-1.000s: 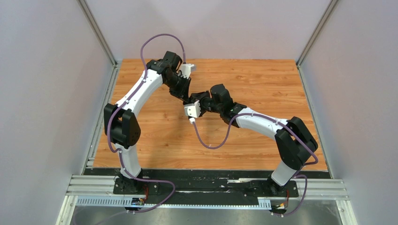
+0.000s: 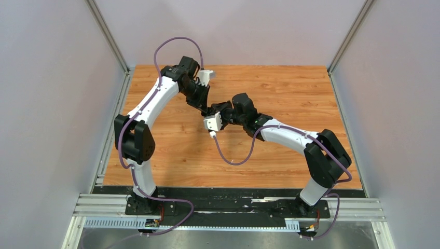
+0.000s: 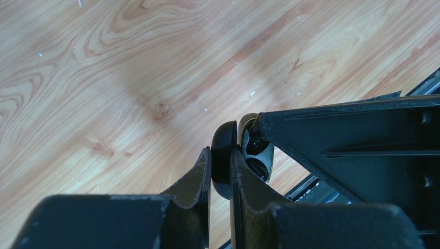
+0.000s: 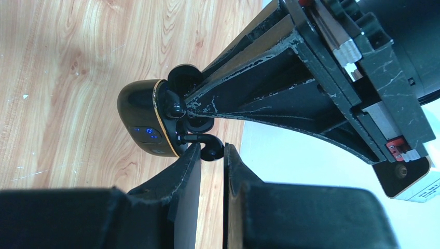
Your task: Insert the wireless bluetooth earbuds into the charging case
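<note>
The black gold-rimmed charging case point(image 4: 140, 111) hangs open above the table, with blue lights on its front. My left gripper is shut on it. In the right wrist view one earbud sits by the case's upper part, partly behind a left finger. My right gripper is shut on a second earbud point(image 4: 210, 145), whose stem points into the case's lower opening. In the top view both grippers meet near the middle, hiding case and earbuds.
The wooden table point(image 2: 280, 88) is otherwise bare, with walls on both sides and behind. Purple cables point(image 2: 236, 163) loop from both arms.
The left gripper has shifted very slightly in the top view; the right arm looks unchanged.
</note>
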